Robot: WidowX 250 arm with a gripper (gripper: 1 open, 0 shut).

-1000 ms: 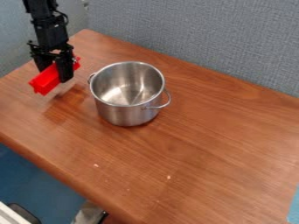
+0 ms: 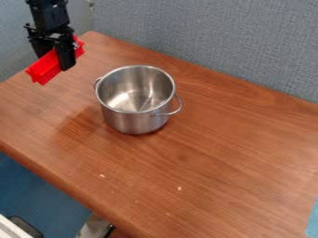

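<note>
The black gripper [image 2: 56, 50] is at the upper left, shut on a red rectangular block [image 2: 45, 68], which it holds tilted above the table's left part. Right of it a steel pot [image 2: 134, 99] with two side handles stands upright on the wooden table [image 2: 211, 167]; it looks empty inside.
A grey fabric wall [image 2: 224, 42] runs along the back of the table. The front and right of the table are clear. Off the table's left edge lie a blue floor and some small objects at the bottom left.
The gripper has risen with the red block in it, lifting it higher and a little to the left. The pot has not moved.
</note>
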